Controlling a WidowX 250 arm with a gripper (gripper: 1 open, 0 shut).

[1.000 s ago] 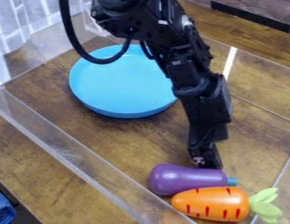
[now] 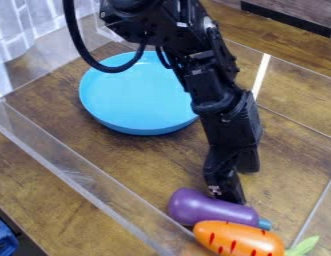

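My black gripper (image 2: 224,182) reaches down on the wooden board, its fingertips low just behind a purple toy eggplant (image 2: 208,210). It stands open, with nothing seen held in it. An orange toy carrot (image 2: 239,238) with green leaves lies in front of the eggplant at the bottom edge. A blue plate (image 2: 121,100) sits behind, at the upper left, partly hidden by the arm.
A clear plastic strip (image 2: 82,178) runs diagonally along the left and bottom of the board. A blue object (image 2: 1,240) shows at the lower left corner. The board to the right of the gripper is free.
The gripper has shifted slightly left, toward the eggplant. The eggplant and carrot sit a little further left and lower than before.
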